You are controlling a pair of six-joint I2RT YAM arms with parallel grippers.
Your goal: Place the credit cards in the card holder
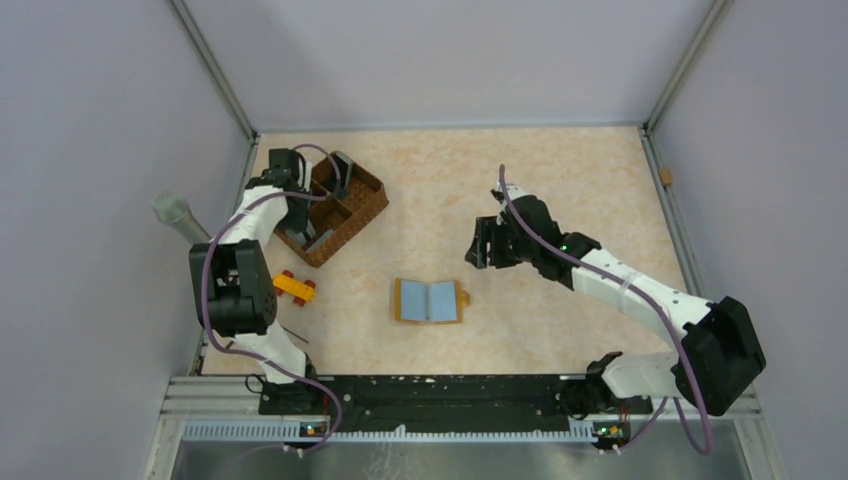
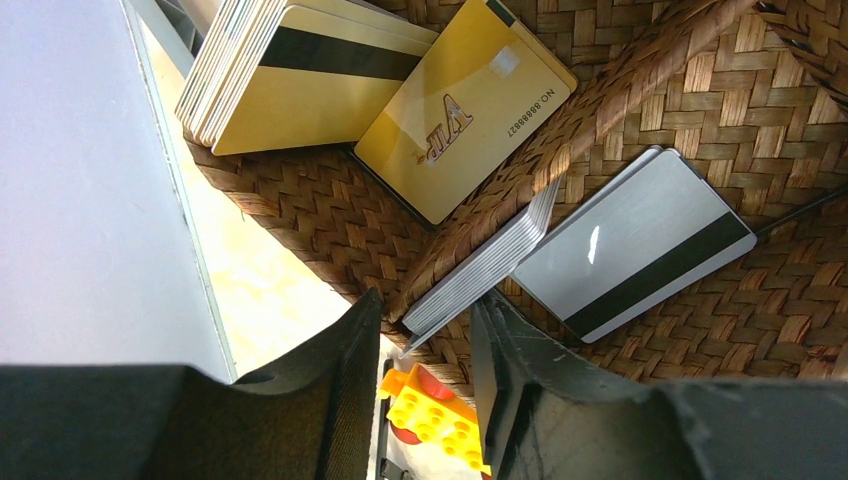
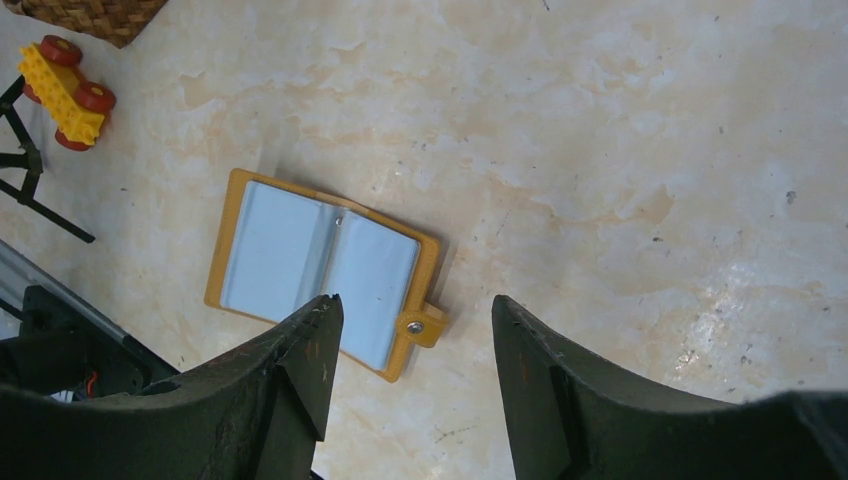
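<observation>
In the left wrist view a woven basket (image 2: 300, 215) holds a stack of gold cards (image 2: 310, 95), a gold VIP card (image 2: 460, 120), a stack of silver cards (image 2: 485, 255) along a divider and flat silver cards (image 2: 635, 240). My left gripper is open, its fingertips at the near end of the upright silver stack; whether they touch it is unclear. The card holder (image 3: 260, 240), a tan board with pale blue panels, lies on the table in the right wrist view. My right gripper hangs open near it, nothing between its fingers.
A yellow toy car (image 1: 295, 286) and a dark thin stand (image 3: 30, 175) lie left of the holder, below the basket. The table's centre and right rear (image 1: 590, 170) are clear. Walls border the workspace.
</observation>
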